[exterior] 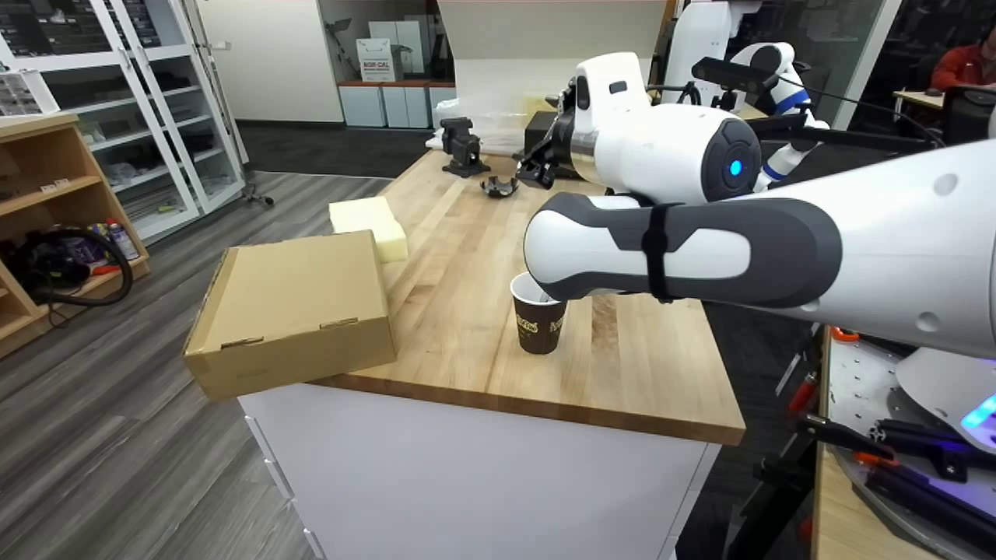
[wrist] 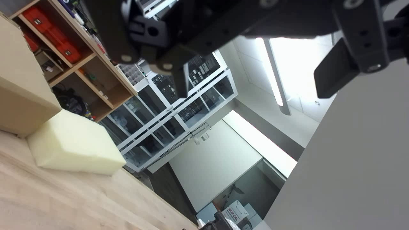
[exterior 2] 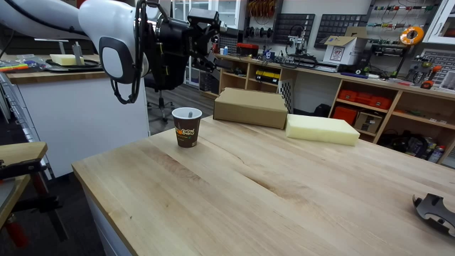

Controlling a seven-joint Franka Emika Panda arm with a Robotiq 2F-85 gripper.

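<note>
A brown paper cup (exterior 2: 186,130) stands upright on the wooden tabletop (exterior 2: 204,187), near its edge. Something grey pokes up inside it, too little of it showing to name. In exterior view 1 the arm's elbow covers part of the same cup (exterior: 538,327). My gripper is open in the wrist view, its two dark fingers (wrist: 334,72) wide apart and only distant background between them. It hangs in the air above the table, higher than the cup and touching nothing.
On the table's far side in exterior view 2 lie a closed cardboard box (exterior 2: 251,106) and a pale yellow foam block (exterior 2: 322,129). A dark curved part (exterior 2: 435,213) rests at the right. Bare wood fills the middle. The box overhangs the edge in exterior view 1.
</note>
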